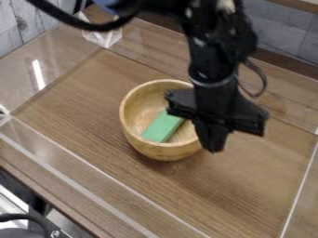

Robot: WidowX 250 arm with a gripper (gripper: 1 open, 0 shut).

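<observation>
My gripper (pixel 218 137) is shut, its dark tip low over the right side of a round wooden bowl (pixel 134 112), hiding part of it. Nothing shows held between the fingers. A green block (pixel 163 127) lies inside the bowl, left of the gripper.
The wooden tabletop (pixel 137 195) is clear to the left and front. A white edge runs along the upper left and lower left, with dark cables (pixel 19 220) at the bottom left corner. The table's right side is bare.
</observation>
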